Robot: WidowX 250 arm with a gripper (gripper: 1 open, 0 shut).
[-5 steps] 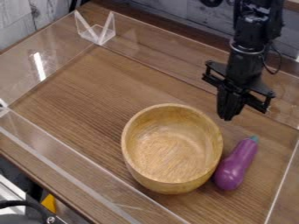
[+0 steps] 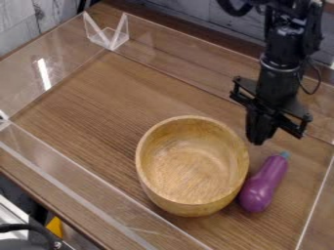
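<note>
A black robot gripper [image 2: 259,133] hangs at the right of the camera view, above and behind a yellow-tan bowl [image 2: 188,172] and a purple eggplant [image 2: 261,188]. Its fingertips point down and look close together, with nothing seen between them. The eggplant lies on the wooden table just right of the bowl, its green-tipped stem end toward the gripper.
A clear wire or plastic holder [image 2: 104,29] stands at the back left. The wooden table [image 2: 92,98] is bare across its left and middle. A raised edge runs along the back and left sides.
The gripper has moved slightly down toward the front of the table, nearer the eggplant's stem end. The bowl and eggplant have stayed put.
</note>
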